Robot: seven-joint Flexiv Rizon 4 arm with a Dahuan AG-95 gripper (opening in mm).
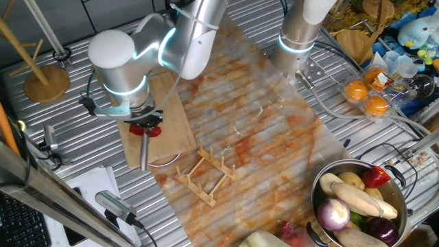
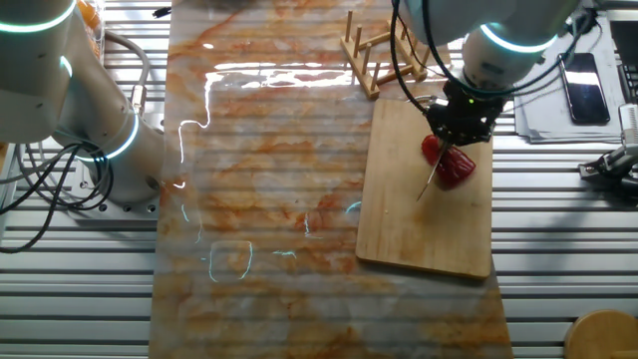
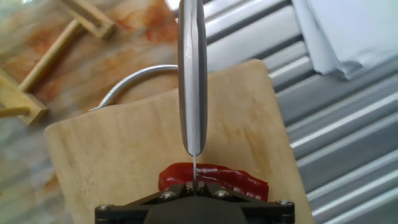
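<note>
A knife point(image 3: 193, 81) with a grey metal handle is held by my gripper, whose fingers are shut on it. Its thin blade shows edge-on in the wrist view, crossing over a glossy red pepper point(image 3: 233, 181). In exterior view 2 the blade also crosses the pepper point(image 2: 456, 169), with red on both sides of it; whether it cuts through cannot be told. The pepper lies on a wooden cutting board point(image 1: 177, 127), partly hidden under my gripper point(image 1: 143, 122) in exterior view 1. The knife handle reaches towards the board's wire-handled end.
A wooden peg rack point(image 1: 207, 177) stands close to the board on the marbled mat. A metal pot point(image 1: 317, 199) of vegetables sits at the right, and the base of my own arm point(image 1: 293, 51) rises behind. A phone point(image 2: 585, 90) lies on papers beside the board.
</note>
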